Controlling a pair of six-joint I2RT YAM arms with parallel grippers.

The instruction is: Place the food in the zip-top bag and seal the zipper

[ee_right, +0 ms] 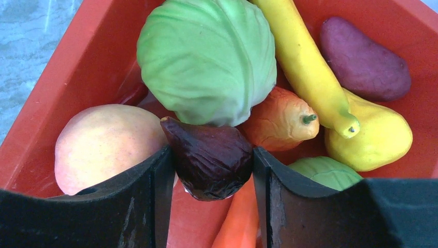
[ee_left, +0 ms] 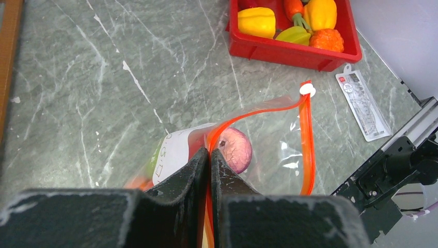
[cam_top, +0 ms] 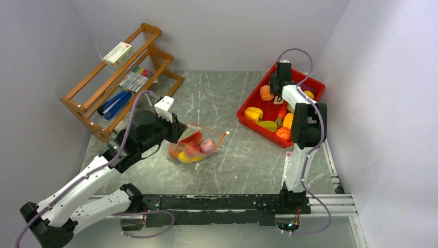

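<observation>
In the right wrist view a dark, pointed fig sits between the fingers of my right gripper, which is shut on it low inside the red bin. My left gripper is shut on the orange-edged rim of the clear zip bag, whose mouth gapes open on the counter. Inside the bag lie a pinkish round food and, in the top view, a yellow food with orange-red pieces. My left fingers hide part of the bag.
Close around the fig are a peach, a green cabbage and a carrot. A wooden rack stands back left. Bare counter separates bag and bin.
</observation>
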